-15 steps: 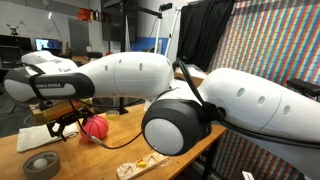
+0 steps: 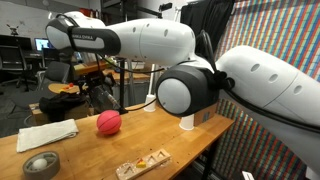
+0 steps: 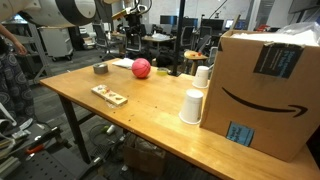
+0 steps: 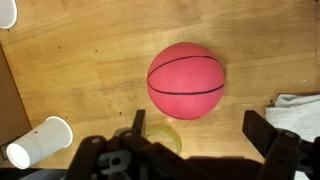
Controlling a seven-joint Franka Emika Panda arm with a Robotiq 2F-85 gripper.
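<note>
A red ball with dark seam lines [image 4: 186,80] rests on the wooden table, seen also as the pink-red ball [image 2: 109,122] and the ball [image 3: 141,68] in the exterior views. In the wrist view my gripper shows its two dark fingers wide apart, with nothing between them. The ball lies just ahead of the fingertips there, apart from them. From outside, the gripper [image 2: 97,84] hangs in the air above the ball, pointing down.
A folded white cloth [image 2: 47,135] and a grey tape roll [image 2: 41,166] lie to the left. Near the front is a wooden block [image 2: 144,165]. White cups [image 3: 191,106] and a large cardboard box [image 3: 258,95] stand at one end of the table.
The arm has risen, and my gripper has gone from low beside the ball to higher above it. The ball sits slightly farther right than before.
</note>
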